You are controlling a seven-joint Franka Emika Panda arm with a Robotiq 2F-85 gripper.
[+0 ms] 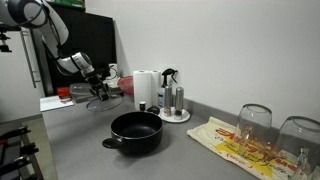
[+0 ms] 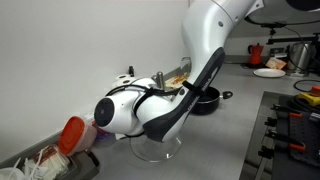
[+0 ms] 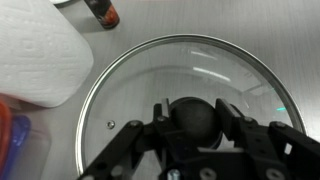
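Note:
A clear glass lid (image 3: 140,85) with a metal rim fills much of the wrist view. Its round black knob (image 3: 196,122) sits between the fingers of my gripper, which is shut on it. In exterior view 1 the lid (image 1: 104,104) is at the far left, under my gripper (image 1: 100,93). From the other side, the lid (image 2: 155,150) shows near the front of the table, with the arm partly covering it. The black pan (image 1: 137,130) stands open and uncovered, apart from the lid. In exterior view 2 the pan (image 2: 207,101) is behind the arm.
Behind the pan are a paper towel roll (image 1: 147,88) and a white plate (image 1: 174,115) with bottles. Upturned glasses (image 1: 253,125) stand on a patterned cloth (image 1: 225,140) at right. A red bowl (image 2: 77,134) lies beside the arm. Bare table surrounds the pan's front.

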